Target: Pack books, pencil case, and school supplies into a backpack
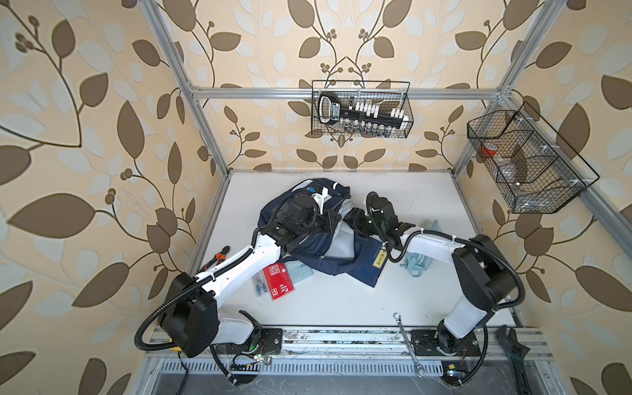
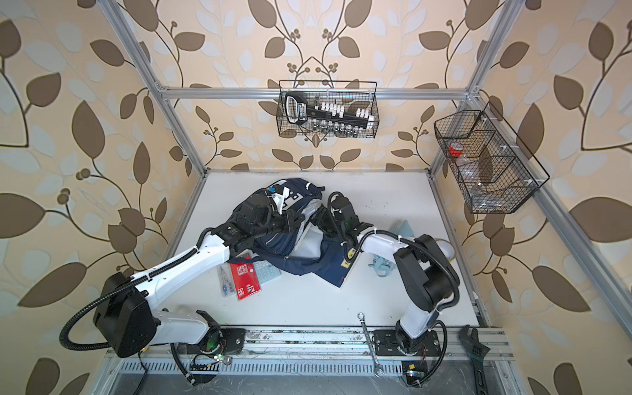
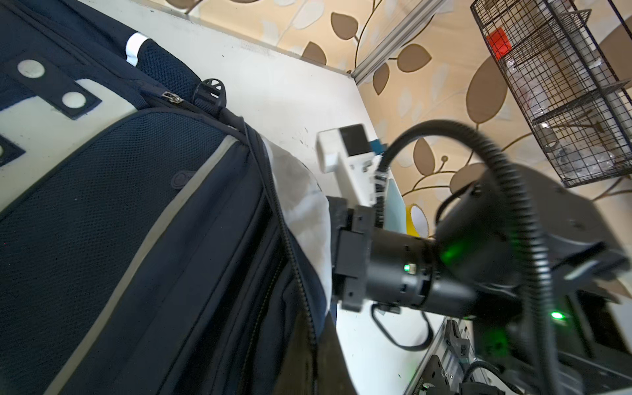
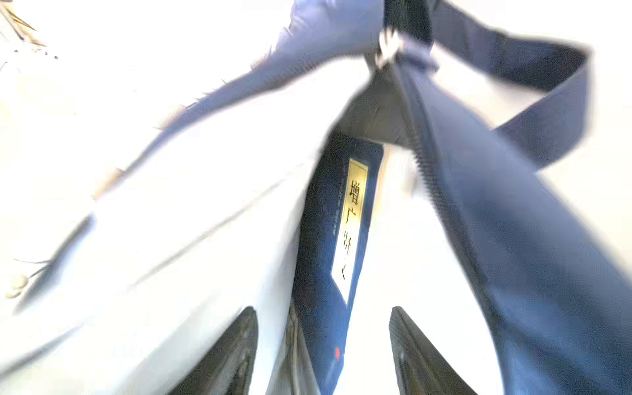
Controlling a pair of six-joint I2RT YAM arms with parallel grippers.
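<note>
The dark blue backpack (image 1: 276, 205) lies on the table with its light-lined mouth facing front right. In the left wrist view, my left gripper is shut on the zippered edge of that mouth. My right gripper stands open at the mouth, part of a dark blue book visible between its fingers. A dark blue book (image 4: 339, 243) with a yellow label shows through the opening in the right wrist view. In the top left view, a blue book (image 1: 368, 268) with a yellow label lies at the backpack's front right. Left of it lie a red packet (image 1: 278, 281) and a pale blue item (image 1: 299, 271).
A clear packet (image 1: 260, 285) sits beside the red one. Light blue cloth (image 1: 416, 263) lies under the right forearm, and orange-handled pliers (image 1: 217, 258) are at the left edge. Wire baskets (image 1: 362, 110) hang above. A spanner lies across the front edge of the table between the arm bases, and an adjustable wrench lies at the front right corner.
</note>
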